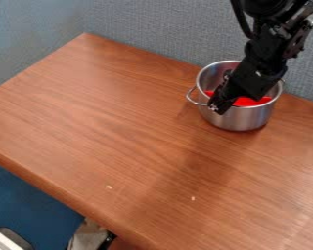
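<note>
A steel pot (245, 118) with side handles stands on the wooden table at the back right, with something red (257, 99) inside it. My black gripper (219, 99) reaches down from the top right over the pot, its tip at the pot's left part and partly covering the red thing. The fingertips are small and dark, so whether anything is between them is hard to see.
The wooden table (94, 127) is clear to the left and front of the pot. A grey padded wall (146, 29) runs behind it. Blue floor and some clutter lie below the front left edge.
</note>
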